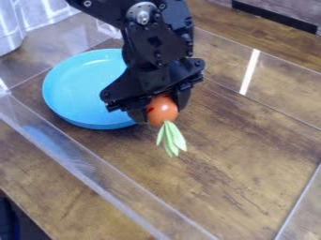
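Note:
My black gripper (160,101) is shut on an orange vegetable (162,111), likely a toy carrot, with pale green leaves (172,141) hanging below it. The gripper holds it just to the right of a blue plate (75,98), partly covering the plate's right side from this view. The carrot's upper part is hidden between the fingers.
The brown wooden table (232,187) is clear to the right and front. Clear panel edges run along its left and right. A white sheer cloth (10,23) is at the back left.

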